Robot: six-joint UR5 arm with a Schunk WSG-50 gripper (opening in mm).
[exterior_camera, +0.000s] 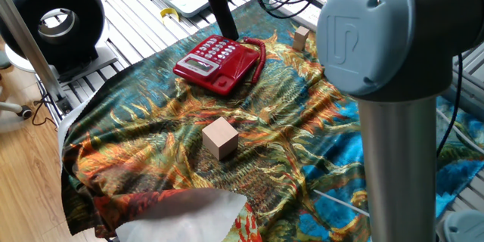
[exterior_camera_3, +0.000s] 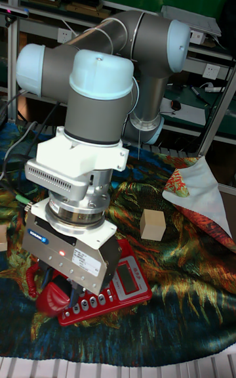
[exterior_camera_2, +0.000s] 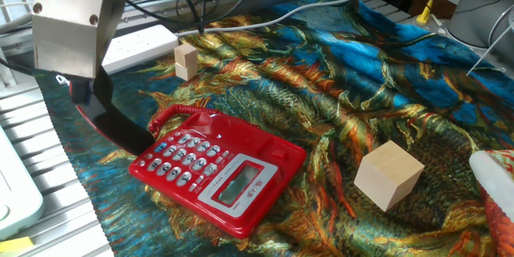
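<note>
A red desk telephone (exterior_camera: 217,64) lies on the patterned cloth, its keypad and small display facing up. In exterior view 2 the phone (exterior_camera_2: 229,169) is close by, with its dark, curved handset reaching down from my gripper to its keypad-side edge. Exterior view 3 has my gripper (exterior_camera_3: 61,294) low over the phone (exterior_camera_3: 115,294), with the handset's rounded red back between its two dark fingers. The handset is gripped, but how far the gripper's fingers stand apart is unclear. The coiled red cord (exterior_camera: 260,62) runs along the phone's side.
A wooden cube (exterior_camera: 220,138) sits on the cloth (exterior_camera: 151,121) nearer the camera in exterior view 1. Small wooden blocks (exterior_camera_2: 185,63) stand behind the phone, near a white power strip (exterior_camera_2: 140,46). Cloth between phone and cube is clear.
</note>
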